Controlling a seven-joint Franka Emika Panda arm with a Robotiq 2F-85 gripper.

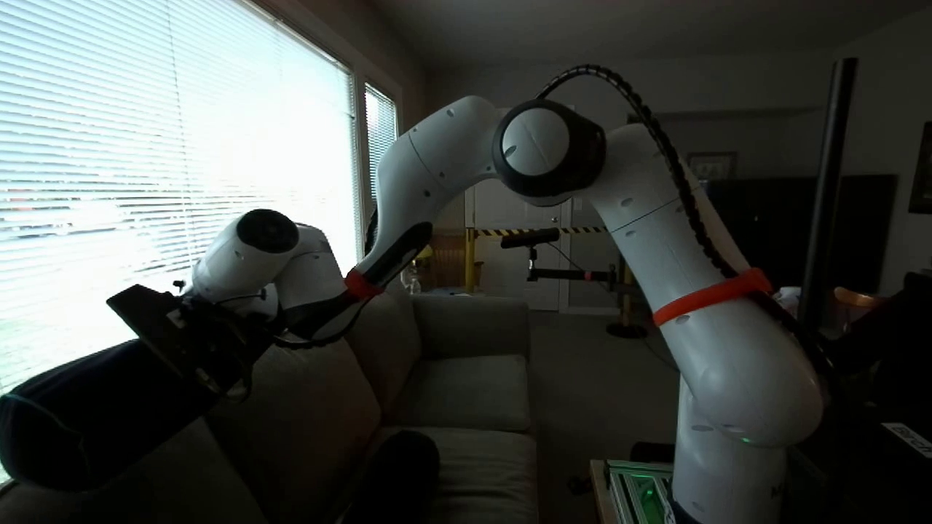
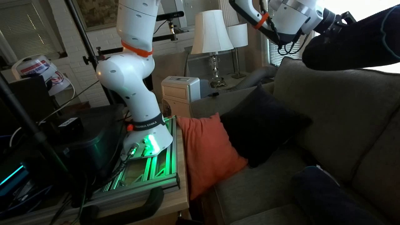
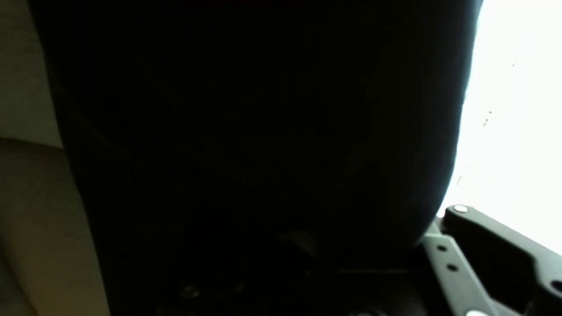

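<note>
A dark, rounded, bolster-like pillow [image 1: 105,415] hangs from my gripper [image 1: 223,354], held up off the seat beside the sofa back and the window. In exterior view 2 the same dark pillow [image 2: 354,43] is at the upper right, above the sofa backrest. Dark fabric of the pillow [image 3: 263,116] fills most of the wrist view. Grey finger linkage [image 3: 455,263] shows at the lower right there; the fingertips are lost in the dark against the cloth. The fingers look shut on the fabric.
Below is the grey sofa [image 2: 337,108]. On it lie an orange pillow [image 2: 210,153], a black pillow [image 2: 262,123] and another dark pillow [image 2: 326,195]. A bright blind-covered window [image 1: 218,131] borders the left. Lamps [image 2: 212,33] stand behind the sofa.
</note>
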